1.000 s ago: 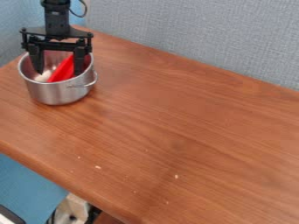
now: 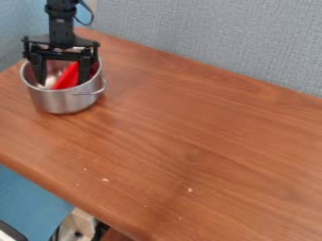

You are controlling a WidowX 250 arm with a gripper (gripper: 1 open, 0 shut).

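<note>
A steel pot [image 2: 66, 100] with side handles stands near the left end of the wooden table. Inside it a red object [image 2: 68, 75] and a pale item beside it are partly visible. My black gripper [image 2: 60, 70] is lowered over the pot, its fingers reaching down inside the rim on either side of the contents. Whether it holds anything cannot be made out.
The wooden tabletop [image 2: 201, 141] is clear to the right and front of the pot, apart from small pale specks. A grey padded wall stands behind it, and the table edge runs along the lower left.
My gripper has shifted very slightly within the pot's top; the pot stays in place.
</note>
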